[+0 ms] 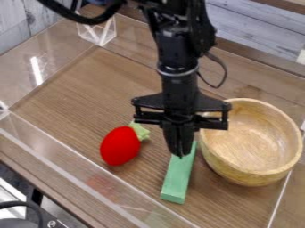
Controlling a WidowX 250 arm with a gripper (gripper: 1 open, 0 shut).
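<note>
My black gripper (179,134) hangs over the middle of the table, its fingers shut, just above the upper end of a green flat block (177,181). I cannot see anything held between them. A red object (119,146) with a pale green top lies on the table to the left. A wooden bowl (252,166) sits to the right, its near-left side close to the gripper.
The table (71,107) is otherwise clear on the left and back. A clear plastic container (96,25) stands at the far back left. A black cable lies at the bottom left edge.
</note>
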